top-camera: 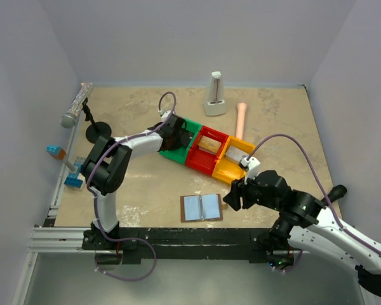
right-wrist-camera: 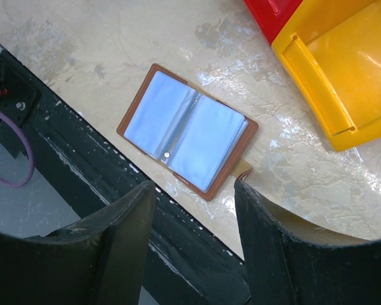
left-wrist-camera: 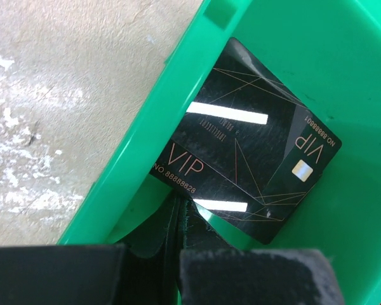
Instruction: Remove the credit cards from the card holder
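The card holder [top-camera: 201,207] lies spread open near the table's front edge, brown with clear bluish sleeves; no card shows in the sleeves [right-wrist-camera: 203,140]. Two overlapping black VIP cards [left-wrist-camera: 247,143] rest on the floor of the green bin [left-wrist-camera: 130,149]. My left gripper is down in that bin, shut, its tips at the lower edge of the cards; no card clearly shows between its fingers. With its fingers apart and nothing between them, my right gripper hovers just right of the holder.
A red bin [top-camera: 202,159] and a yellow bin [top-camera: 227,170], each with a box-like item inside, adjoin the green one. Behind them stand a metronome [top-camera: 215,95] and a pinkish cylinder [top-camera: 241,121]. Bare table lies between holder and bins.
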